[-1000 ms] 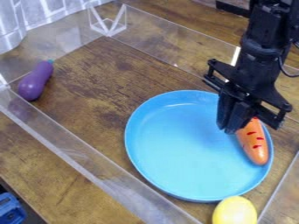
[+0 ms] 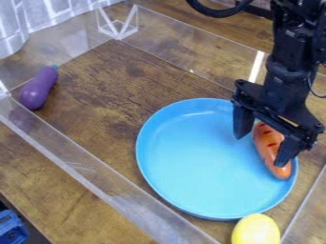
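Observation:
My black gripper is open, low over the right part of a blue plate. Its two fingers straddle an orange carrot-like object with dark marks, which lies on the plate's right side and is partly hidden by the gripper. Whether the fingers touch it I cannot tell.
A yellow egg-shaped object sits just below the plate. A purple eggplant lies at the far left. Clear walls edge the wooden surface, whose upper-left area is bare. A blue item is at the bottom-left corner.
The gripper has shifted and turned slightly over the plate's right side and now sits lower around the orange object than about a second ago.

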